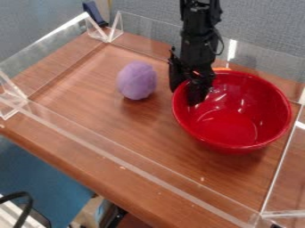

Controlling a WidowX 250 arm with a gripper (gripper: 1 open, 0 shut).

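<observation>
A large red bowl [238,116] rests on the wooden table at the right. The black gripper [191,82] reaches down from the top onto the bowl's left rim, its fingertips dark and overlapping the rim, so whether it is shut on it is hard to make out. A purple, rounded object [137,80] lies to the left of the gripper, apart from it.
Clear plastic walls edge the wooden table [107,142], with corner pieces at the back left and front right. The left and front parts of the table are clear. A blue floor area and a black cable show at the lower left.
</observation>
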